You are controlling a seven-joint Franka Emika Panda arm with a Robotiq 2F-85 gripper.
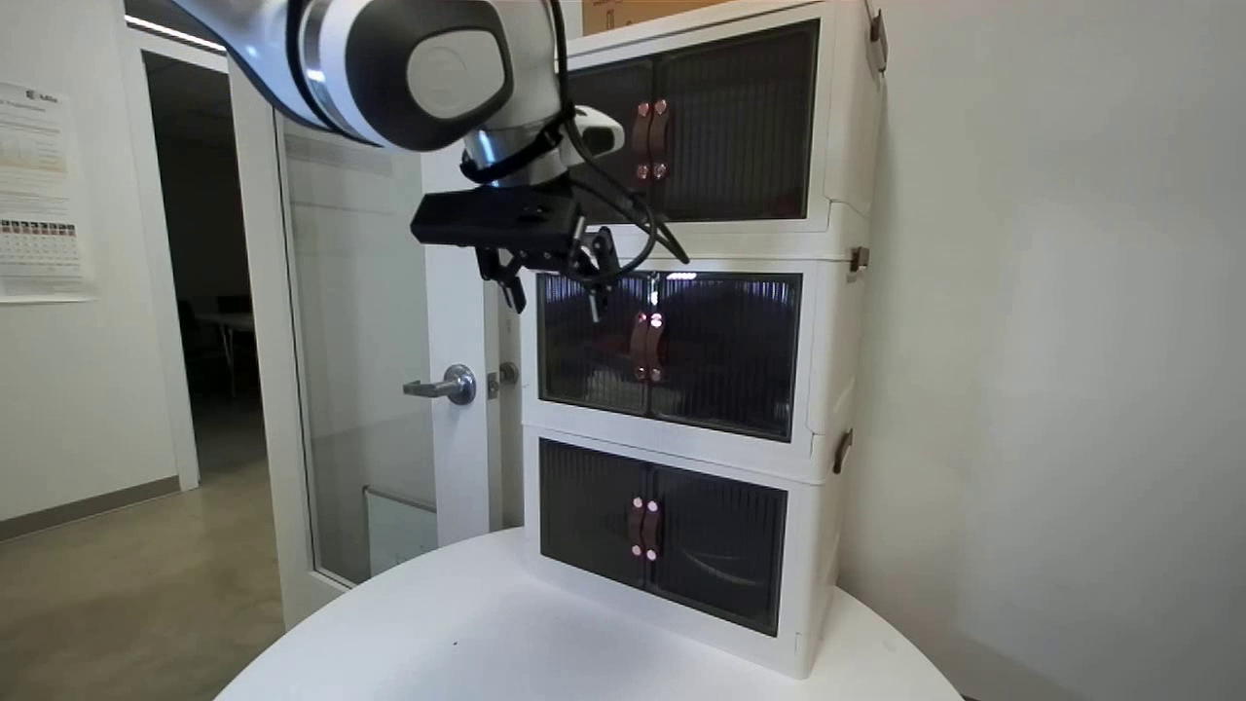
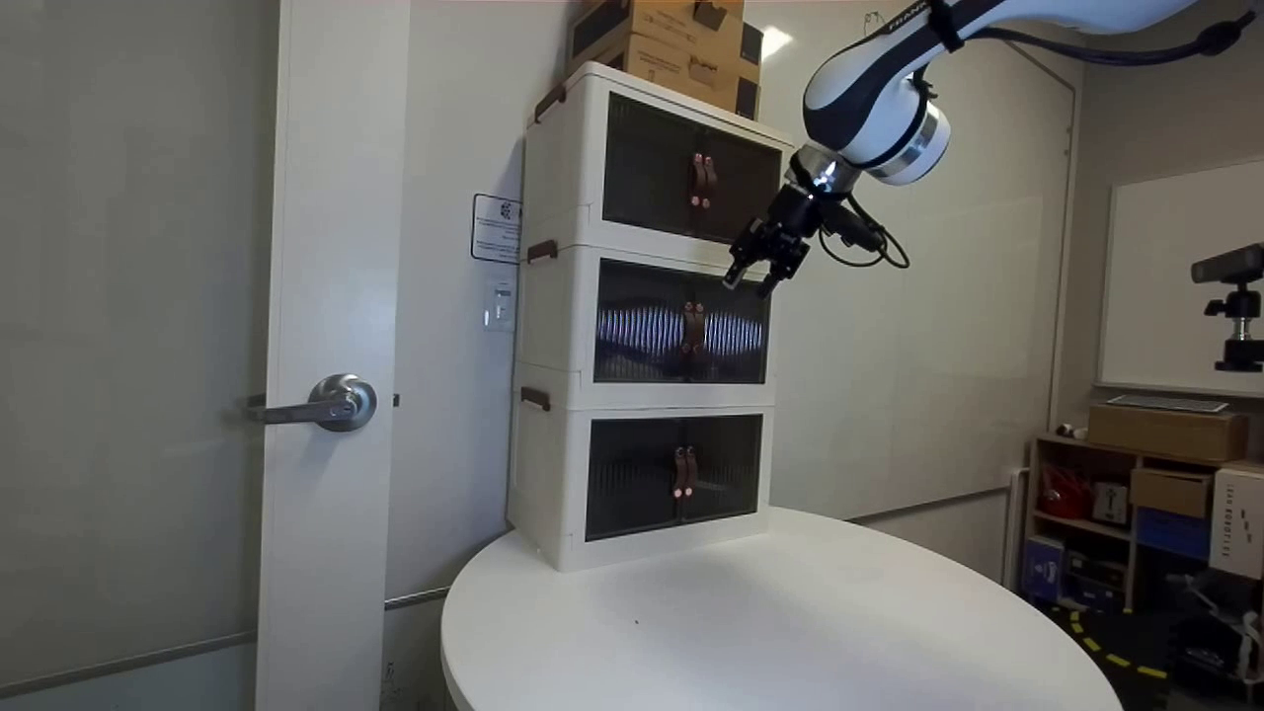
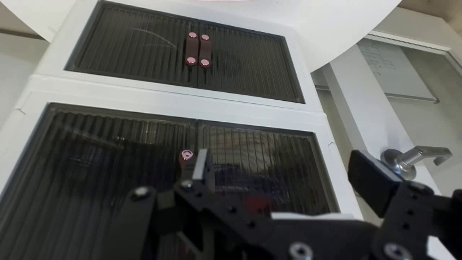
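Note:
A stack of three white cabinets (image 1: pixel 824 350) stands on the round white table, each with a pair of dark ribbed doors. The middle doors (image 1: pixel 726 362), lower doors (image 1: pixel 718 549) and upper doors (image 1: pixel 742 129) all look closed, with brown strap handles at their centre seams. My gripper (image 1: pixel 555 304) is in front of the middle cabinet's upper part, its fingers spread and the gap empty. In the wrist view, one finger (image 3: pixel 200 167) overlaps the middle strap handle (image 3: pixel 186 156), hiding most of it; the other finger (image 3: pixel 373 182) is beyond the cabinet's side. Contact cannot be told.
Bare tabletop (image 2: pixel 758 628) lies in front of the stack. Cardboard boxes (image 2: pixel 681 53) sit on top of it. A door with a lever handle (image 1: pixel 450 384) stands close beside the cabinets, and a wall is on their other side.

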